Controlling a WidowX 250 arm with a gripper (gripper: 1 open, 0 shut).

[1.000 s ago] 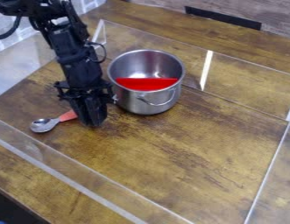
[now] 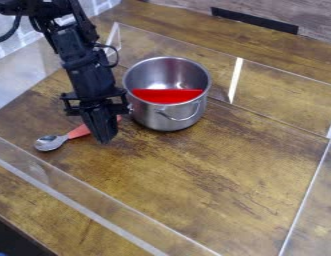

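My black gripper (image 2: 98, 123) hangs low over a spoon (image 2: 50, 142) with a metal head and a red handle, which lies on the wooden table at the left. The gripper looks shut; its tips hide part of the handle, and I cannot see anything held between them. A steel pot (image 2: 168, 78) with red inside stands just to the right of the gripper.
The wooden table (image 2: 241, 180) is clear to the right and in front. Clear panel edges run along the left and right sides of the workspace.
My gripper has risen slightly and shifted a little left. The spoon and pot look unmoved.
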